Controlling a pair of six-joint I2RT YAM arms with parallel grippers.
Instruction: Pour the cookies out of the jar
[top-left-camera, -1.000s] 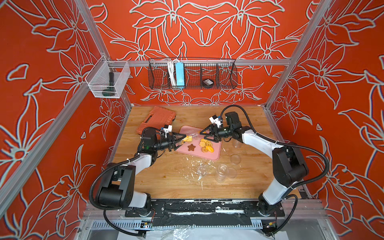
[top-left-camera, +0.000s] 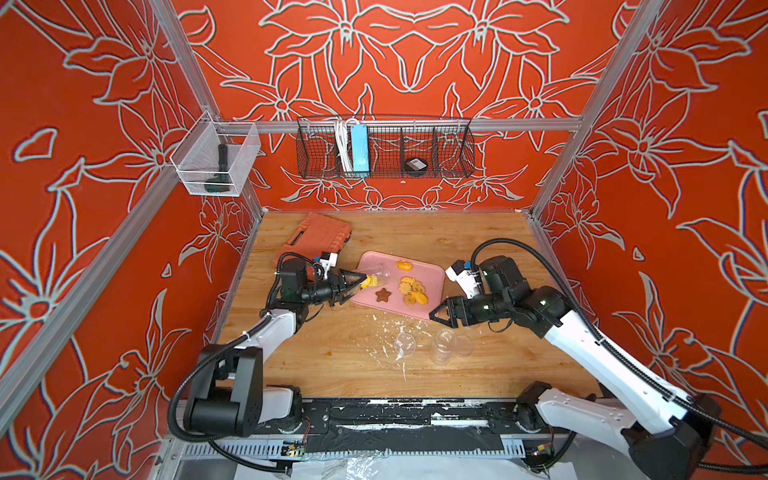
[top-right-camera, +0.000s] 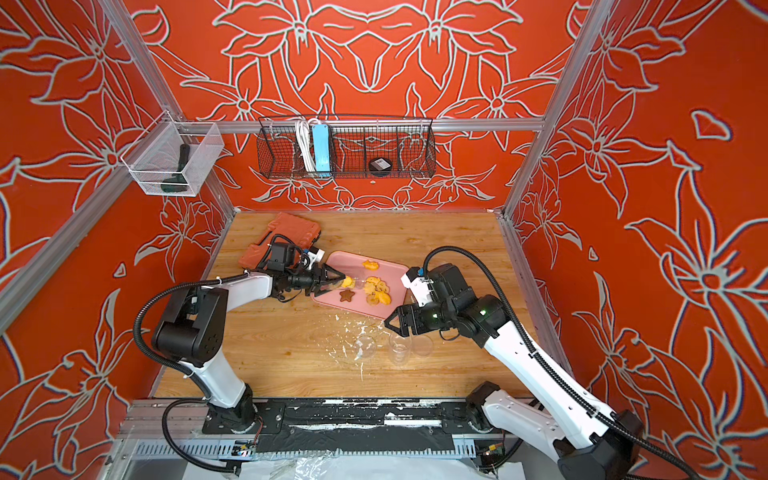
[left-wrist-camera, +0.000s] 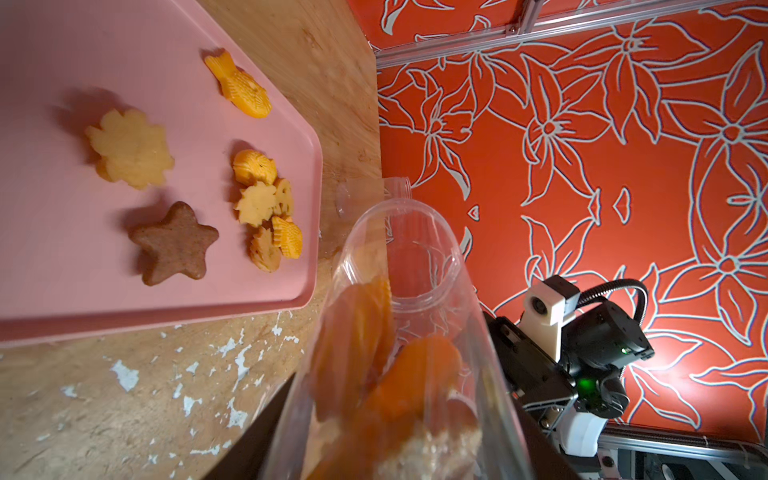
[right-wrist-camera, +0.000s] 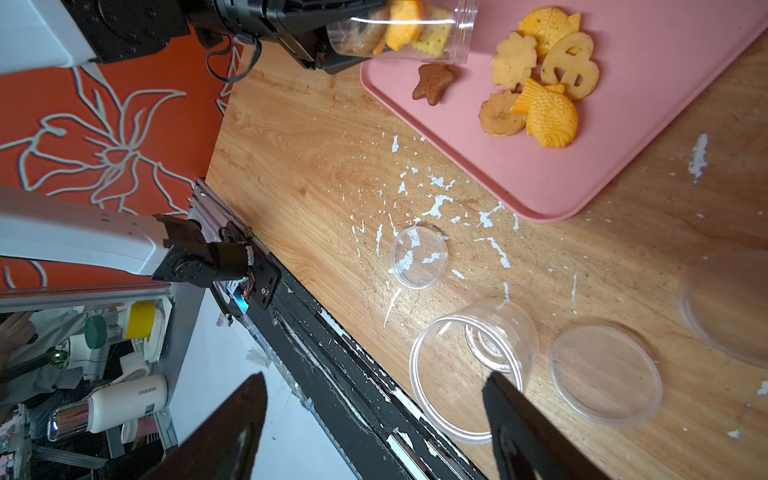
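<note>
My left gripper (top-left-camera: 360, 284) is shut on a clear plastic jar (right-wrist-camera: 448, 36), held sideways over the left part of the pink tray (top-left-camera: 416, 313). Orange and pale cookies (left-wrist-camera: 408, 384) sit inside the jar, and its mouth is uncovered. A brown star cookie (right-wrist-camera: 434, 83), a fish cookie (right-wrist-camera: 552, 114) and several pale and orange ones lie loose on the tray. Past the tray's right front corner is my right gripper (top-left-camera: 441, 317), open, with nothing between its fingers.
On the table in front of the tray lie an empty clear jar (right-wrist-camera: 468, 376) and clear round lids (right-wrist-camera: 605, 373) (right-wrist-camera: 418, 257). An orange case (top-left-camera: 320, 234) rests at the back left. White paint flecks mark the front wood.
My right gripper has pulled back from near the jar's mouth, moving right and toward the front edge. The left gripper has shifted only slightly, the jar still in it.
</note>
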